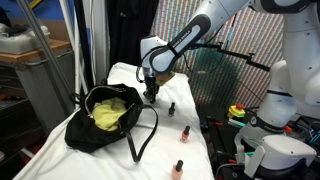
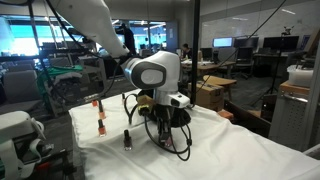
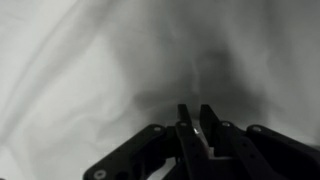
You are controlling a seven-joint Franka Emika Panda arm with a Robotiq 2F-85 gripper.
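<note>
My gripper (image 1: 150, 97) is low over the white cloth, to the right of a black open bag (image 1: 78, 130) with yellow-green cloth (image 1: 112, 112) inside. In the wrist view the two dark fingertips of the gripper stand close together over pale, shadowed fabric. A small light patch shows between the fingers, too blurred to name, so I cannot tell whether anything is held. In exterior view 2 black cables (image 2: 183, 152) partly hide the gripper area.
A dark bottle (image 1: 172, 108) and two small reddish bottles, one nearer (image 1: 185, 132) and one at the front (image 1: 177, 170), stand on the white cloth (image 1: 92, 163). The cloth's right part (image 2: 245, 155) is clear in exterior view 2.
</note>
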